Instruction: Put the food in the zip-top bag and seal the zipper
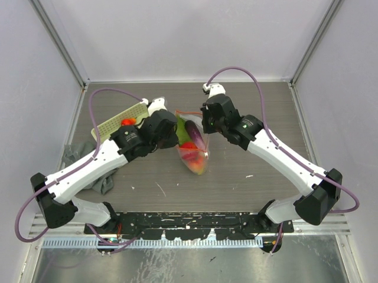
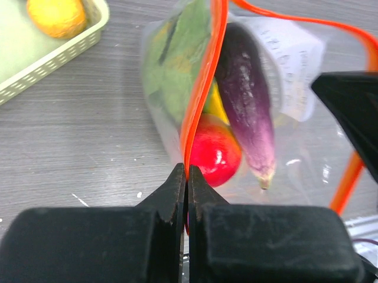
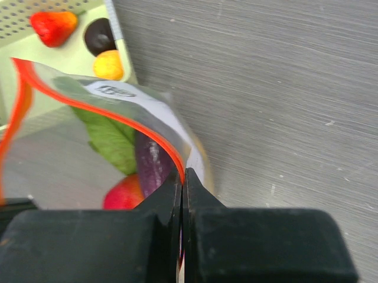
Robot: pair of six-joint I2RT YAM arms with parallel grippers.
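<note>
The clear zip top bag [image 1: 197,162], edged in orange, hangs mouth-up between the two grippers. My left gripper is shut on one side of its orange rim [image 2: 204,82], which runs between the fingertips. On the opposite side, my right gripper pinches the rim too. Inside the bag lie a purple eggplant [image 2: 245,97], a red round food [image 2: 214,150], a green leafy piece [image 2: 177,65] and something yellow, partly hidden behind them. The mouth of the bag gapes wide between the grippers.
A pale green basket [image 1: 106,128] stands at the back left, partly behind the left arm. It holds a red item [image 3: 54,28], a dark one [image 3: 99,38] and an orange-yellow one [image 3: 108,65]. Grey cloth [image 1: 104,183] lies at left. The right side of the table is clear.
</note>
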